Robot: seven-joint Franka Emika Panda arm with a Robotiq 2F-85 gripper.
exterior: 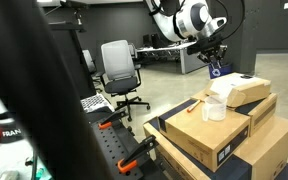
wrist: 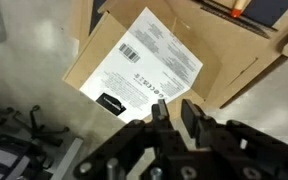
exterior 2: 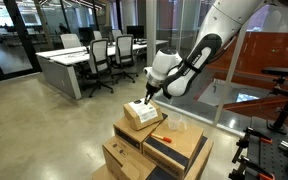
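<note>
My gripper is open, with nothing between its fingers. Below it in the wrist view lies a small cardboard box (wrist: 209,50) with a large white printed label (wrist: 142,62). From outside, my gripper (exterior: 214,58) hangs above and apart from the small box (exterior: 246,92), which rests on larger cartons. A clear plastic container (exterior: 215,107) stands on a carton near that box. An orange stick-like object (exterior 2: 161,138) lies on the carton top; part of it shows at the wrist view's upper edge.
Large cardboard cartons (exterior: 206,128) form the raised surface. An office chair (exterior: 120,72) stands on open floor farther off. Desks and more chairs (exterior 2: 98,53) fill the background. Dark rig parts (exterior: 104,150) occupy the near left of exterior view 1.
</note>
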